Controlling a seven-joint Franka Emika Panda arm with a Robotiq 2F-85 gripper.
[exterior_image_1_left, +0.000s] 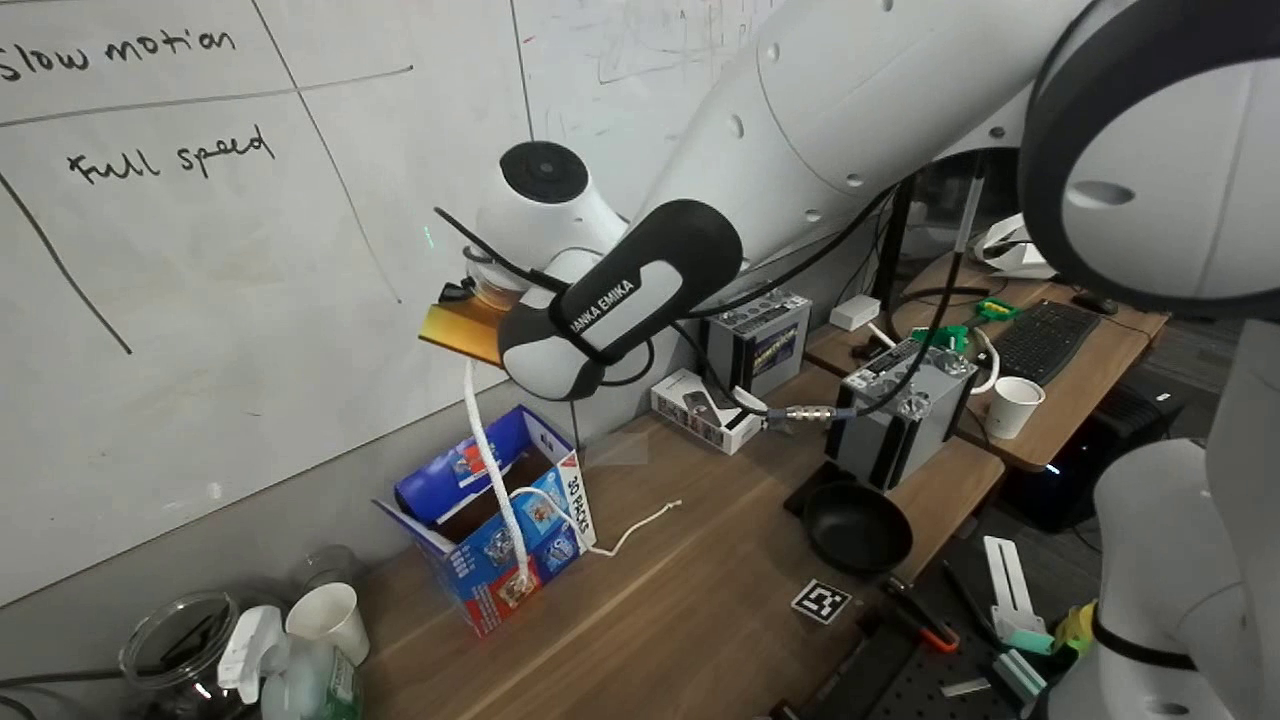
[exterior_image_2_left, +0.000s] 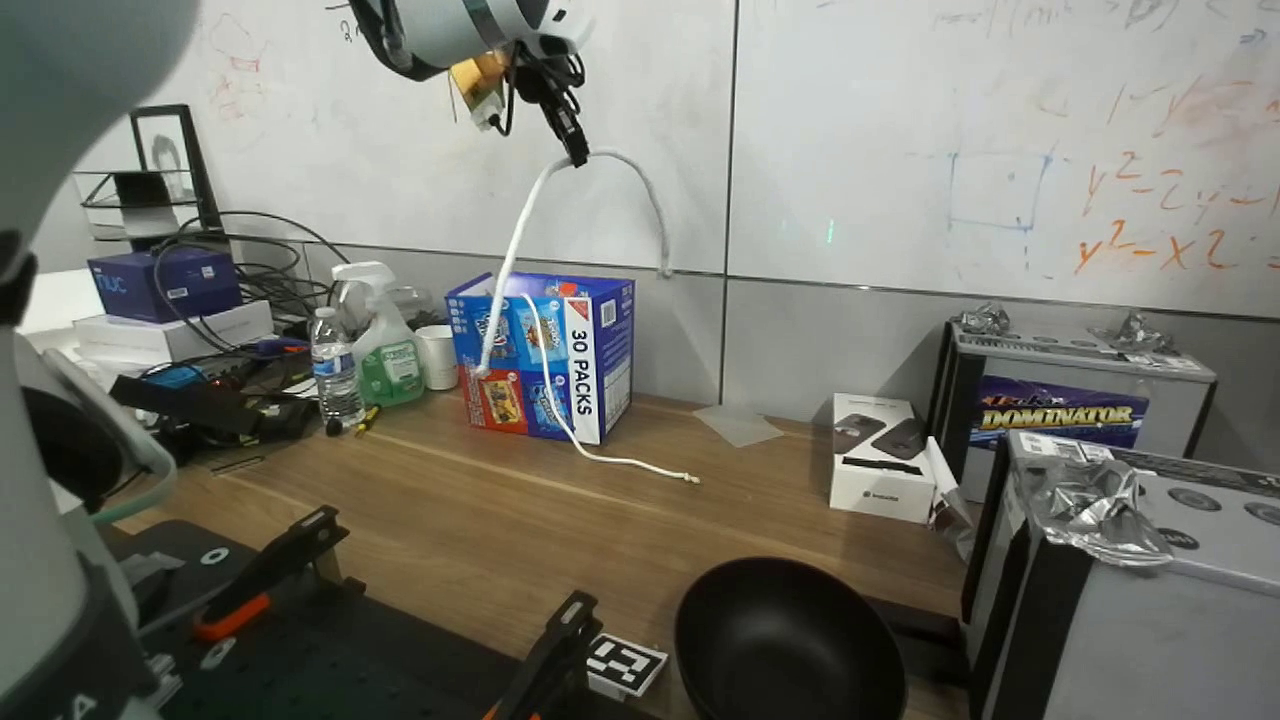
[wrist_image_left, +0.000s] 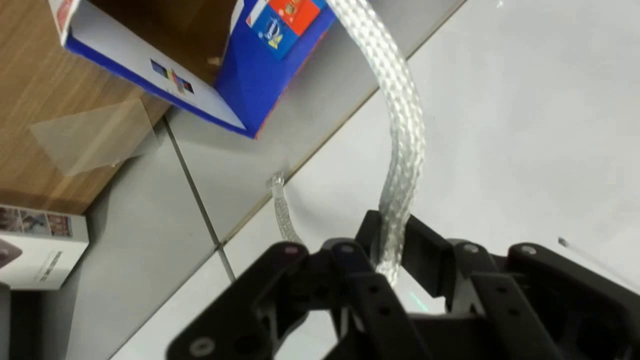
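Note:
High above the table, my gripper (exterior_image_2_left: 579, 160) is shut on a thick white braided rope (wrist_image_left: 403, 114). Both ends of the rope hang down from the fingers, one in front of the snack box (exterior_image_2_left: 612, 324), the other (exterior_image_2_left: 662, 228) near the whiteboard. The snack box stands open at the top on the table against the wall. A thinner white cord (exterior_image_2_left: 570, 420) hangs over the box's front, its knotted end lying on the wood. In exterior view 1 the arm hides the fingertips.
A white phone box (exterior_image_2_left: 882, 456), grey metal units (exterior_image_2_left: 1092, 396) and a black pan (exterior_image_2_left: 786, 648) stand to the right. Left of the snack box are a spray bottle (exterior_image_2_left: 390, 348) and a paper cup (exterior_image_2_left: 437, 356). The table's middle (exterior_image_2_left: 516, 516) is clear.

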